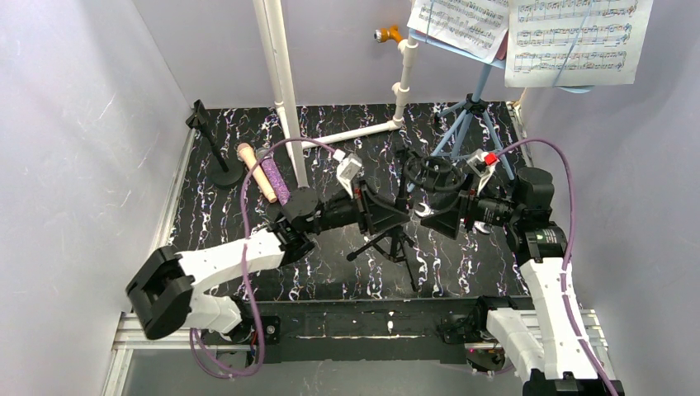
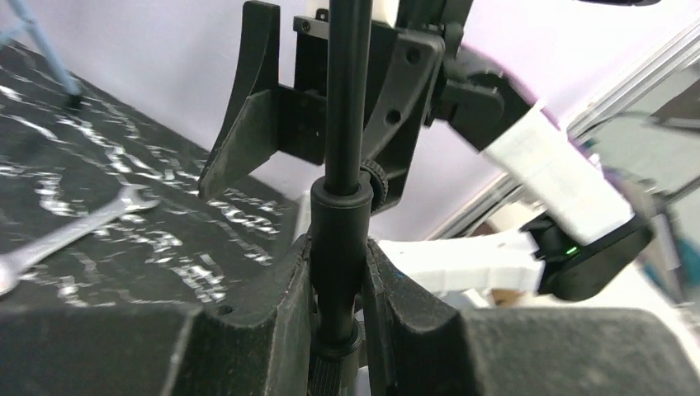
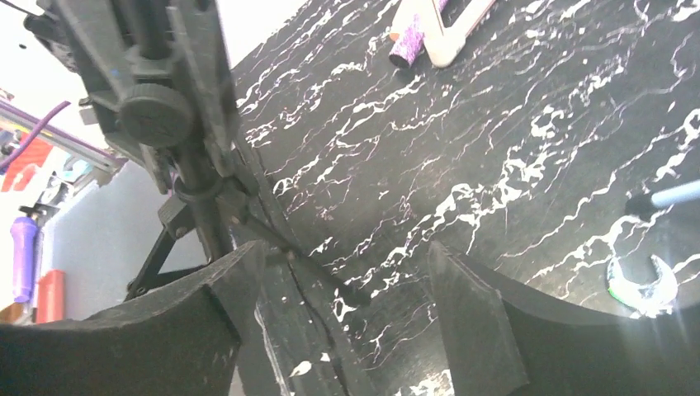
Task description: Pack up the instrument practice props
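Note:
A black folding tripod stand (image 1: pixel 396 247) with a round head (image 1: pixel 436 172) is at the middle of the table, its legs spread. My left gripper (image 1: pixel 406 221) is shut on its upright; in the left wrist view the pads meet the black pole (image 2: pixel 340 239) from both sides. My right gripper stands open, fingers apart with nothing between them, just right of the pole, whose knob (image 3: pixel 157 114) shows in the right wrist view. A wrench (image 2: pixel 82 231) lies on the table, mostly hidden from above by the right arm.
At the left are a black microphone stand (image 1: pixel 224 172), a tan microphone (image 1: pixel 257 173) and a purple glittery one (image 1: pixel 276 180). White pipes (image 1: pixel 351 136) cross behind. At back right rises a blue music stand (image 1: pixel 462 128) with sheet music (image 1: pixel 574 41). The front table area is clear.

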